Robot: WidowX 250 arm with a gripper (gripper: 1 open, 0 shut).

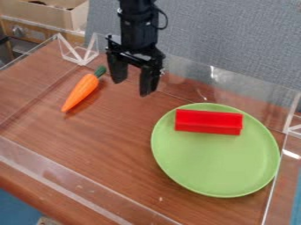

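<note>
My black gripper [132, 74] hangs open above the back of the wooden table, to the right of an orange toy carrot [83, 90] with a green top, with nothing between its fingers. A red block [209, 124] lies on the upper part of a round green plate [214, 170] at the right.
The wooden table [100, 158] is bordered by clear low walls, with white brackets at the back left and right. A cardboard box [41, 13] stands beyond the back left. The middle and front left of the table are clear.
</note>
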